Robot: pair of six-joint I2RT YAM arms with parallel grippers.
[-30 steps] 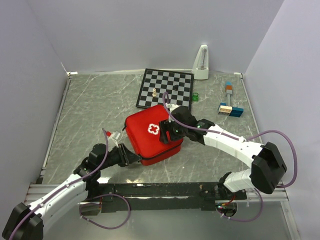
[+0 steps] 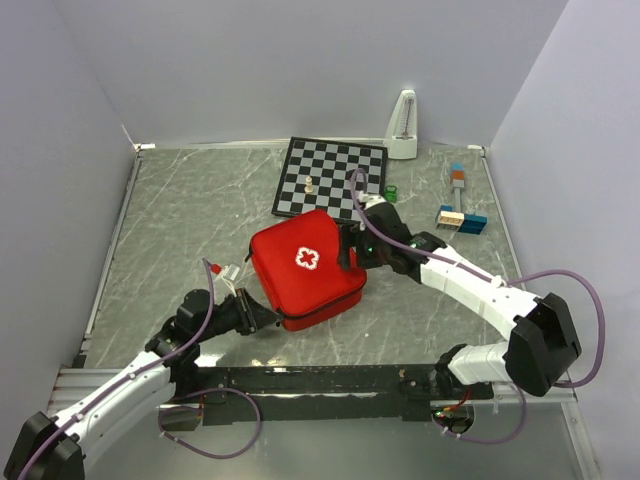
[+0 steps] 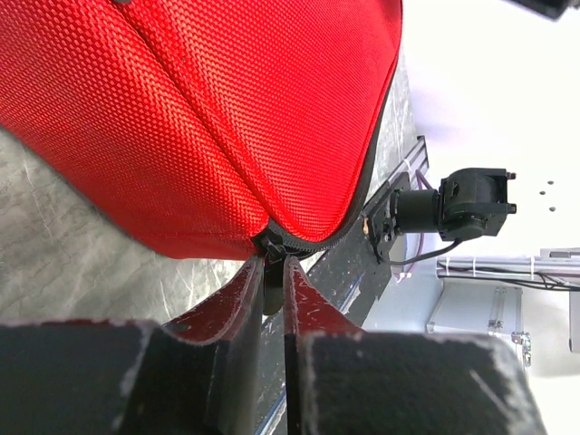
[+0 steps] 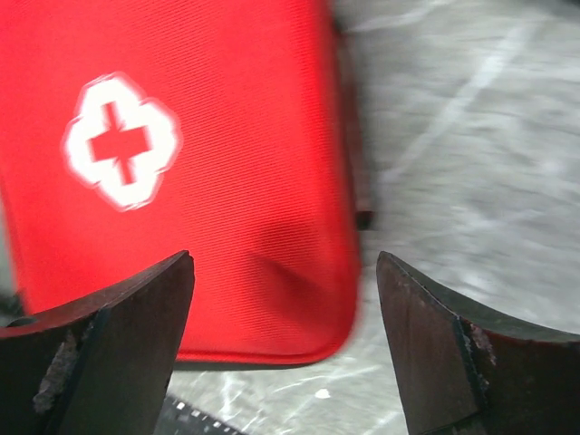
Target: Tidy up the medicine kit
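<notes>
The red medicine kit (image 2: 300, 262), a zipped case with a white cross emblem, lies closed and turned at an angle on the grey table. At its front left corner, my left gripper (image 2: 277, 318) is shut on the black zipper pull (image 3: 273, 288), which shows between the fingertips in the left wrist view. Over the kit's right edge hangs my right gripper (image 2: 349, 245), its fingers wide apart. In the right wrist view the kit's red lid (image 4: 227, 181) and side lie below the spread fingers (image 4: 136, 340), with nothing held between them.
Behind the kit lies a chessboard (image 2: 335, 163) with a few small pieces on it. A white metronome (image 2: 402, 125) stands at the back, a small green object (image 2: 391, 193) near the board. Blue and orange blocks (image 2: 461, 218) are at the right. The table's left side is clear.
My right gripper has shifted right and slightly back, from over the lid's middle to its right edge. The left gripper and the kit have stayed in place.
</notes>
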